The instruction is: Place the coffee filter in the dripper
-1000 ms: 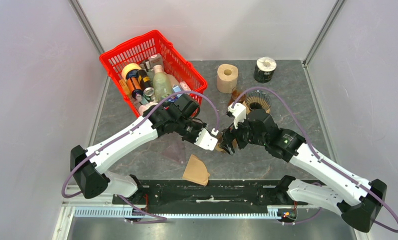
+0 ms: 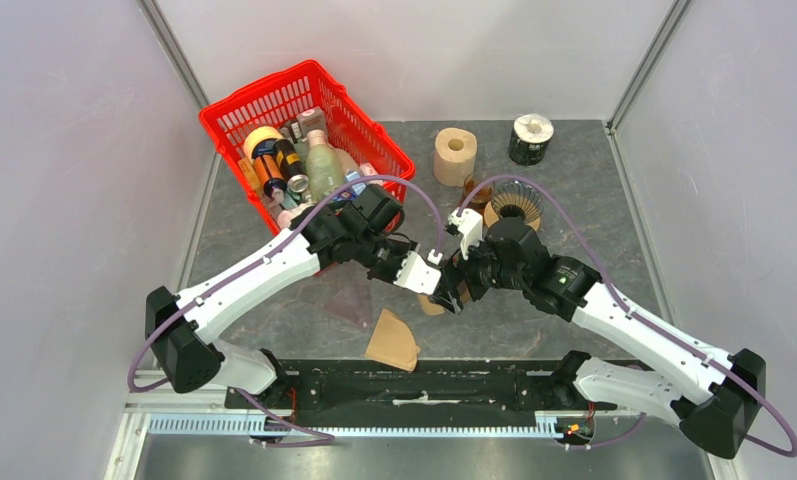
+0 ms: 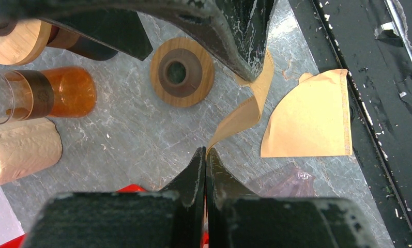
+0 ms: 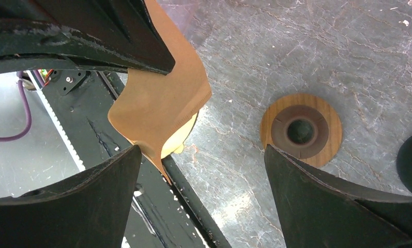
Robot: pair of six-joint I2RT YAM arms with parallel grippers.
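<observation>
A tan paper coffee filter (image 3: 245, 114) is pinched by one edge in my left gripper, which is shut. In the right wrist view the same filter (image 4: 165, 98) bends down from the left fingers. My right gripper is open, and its left-hand fingertip (image 4: 134, 157) appears at the filter's lower edge. From above, both grippers meet over the middle of the table, with most of their fingers hidden. A ribbed clear dripper (image 2: 516, 196) with a wooden collar stands behind the right arm, partly covered by it.
A second filter (image 2: 393, 342) lies flat at the table's front edge. A round wooden piece with a brown hollow centre (image 4: 300, 132) sits below the grippers. Further back are an amber glass (image 3: 72, 92), a paper roll (image 2: 455, 155), a dark can (image 2: 530, 139) and the full red basket (image 2: 369, 128).
My right gripper has shifted slightly left and toward the front, closer to the left one. The left gripper has moved only slightly. The loose filter has stayed in place.
</observation>
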